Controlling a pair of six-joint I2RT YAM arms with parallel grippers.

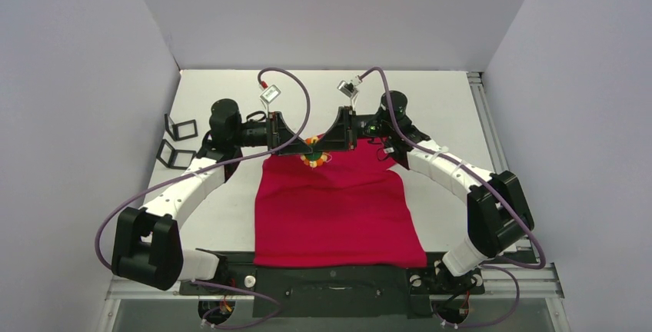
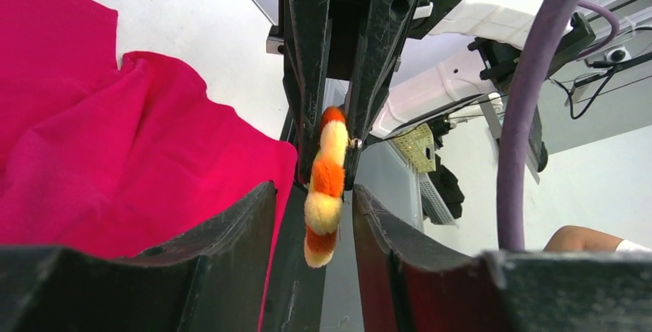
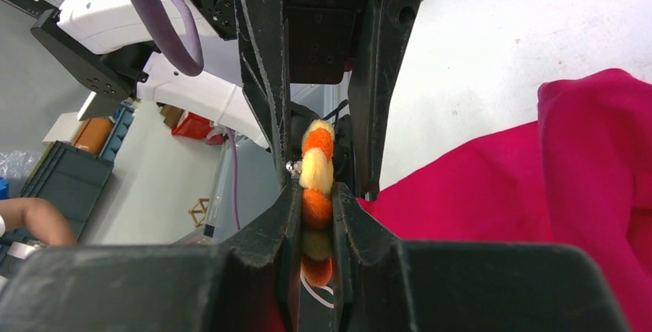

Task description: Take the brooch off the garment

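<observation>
The brooch (image 1: 314,160), a flower with fuzzy orange and cream petals and a green middle, is held over the garment (image 1: 330,220), a red cloth lying on the table. My right gripper is shut on the brooch, which looks clear of the cloth in both wrist views. Facing it, my left gripper stands part open with the brooch's edge between its fingers; a gap shows on either side. A small silvery piece, perhaps a pin, shows beside the petals (image 3: 317,170). A thin white strand hangs below them.
Two black frames (image 1: 178,157) lie at the table's left edge. White table (image 1: 223,209) shows on both sides of the cloth. Both grippers are close together, tip to tip, and purple cables (image 1: 492,194) loop over the arms.
</observation>
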